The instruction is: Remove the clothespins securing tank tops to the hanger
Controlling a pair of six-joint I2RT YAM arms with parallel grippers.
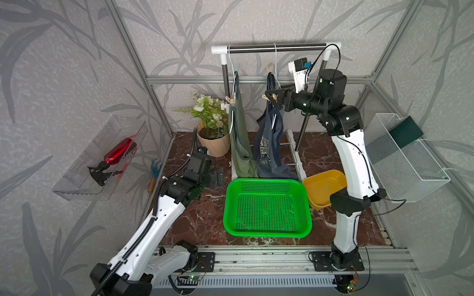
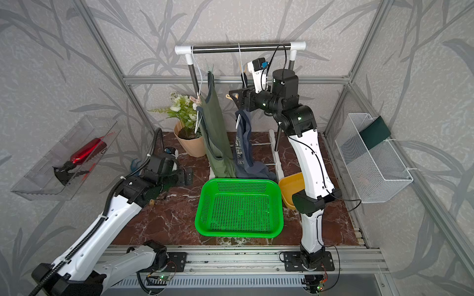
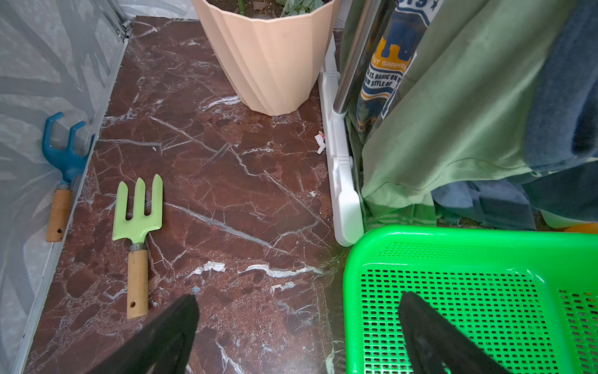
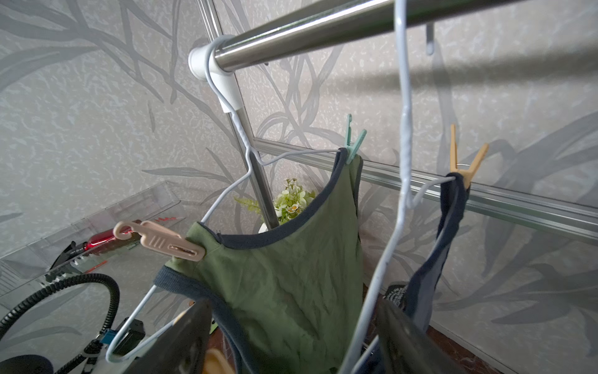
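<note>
Two tank tops hang on wire hangers: a green one at left and a dark blue one at right. In the right wrist view, a pinkish clothespin and a mint clothespin grip the green top. A yellow clothespin sits on the blue top's far strap. My right gripper is open at the blue top's near strap; another yellow clothespin shows low between its fingers, partly hidden. Low at left, my left gripper is open and empty above the table.
A green basket stands before the rack, an orange tray to its right. The potted plant is left of the green top. Two garden forks lie at far left, one green. The marble between them and the basket is clear.
</note>
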